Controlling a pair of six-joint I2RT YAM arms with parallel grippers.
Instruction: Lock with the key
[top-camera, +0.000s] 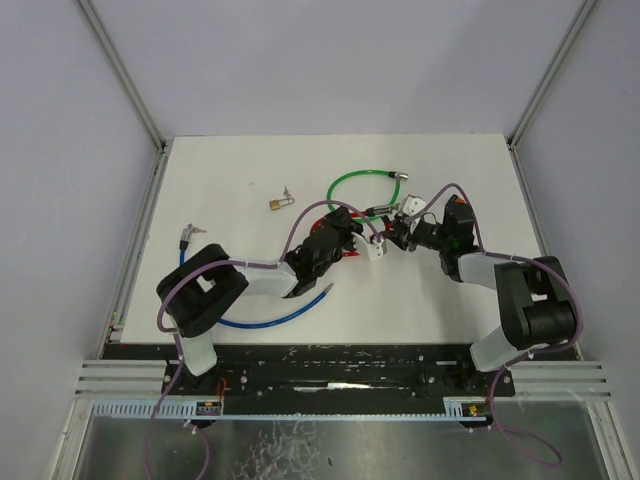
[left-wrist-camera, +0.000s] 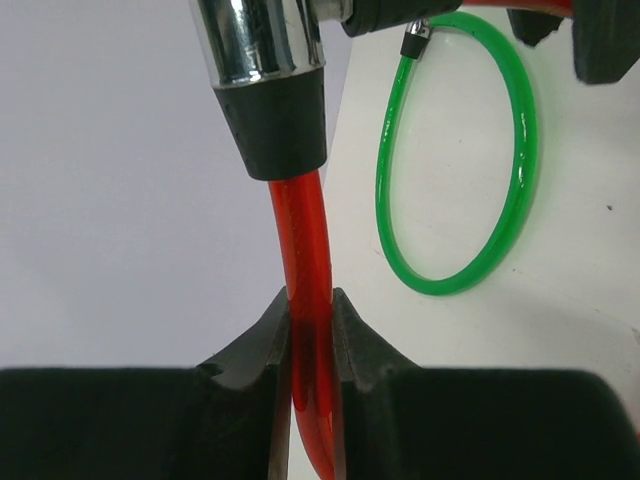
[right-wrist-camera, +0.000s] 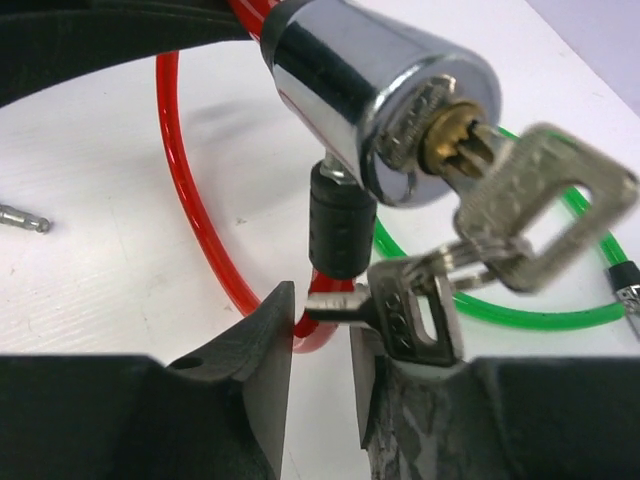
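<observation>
In the right wrist view a key (right-wrist-camera: 535, 210) sits in the brass keyway of the chrome lock barrel (right-wrist-camera: 345, 80) on the red cable lock, with a second key (right-wrist-camera: 415, 310) dangling from it. Just below the keys is my right gripper, part open, fingertips near the dangling key. My left gripper is shut on the red cable (left-wrist-camera: 305, 240) below the lock head's black collar, in the left wrist view. In the top view both grippers meet near the table's middle.
A green cable lock (top-camera: 350, 175) lies behind the grippers, a blue cable (top-camera: 275, 322) to the front left. A small padlock (top-camera: 276, 204) with keys lies at the back left.
</observation>
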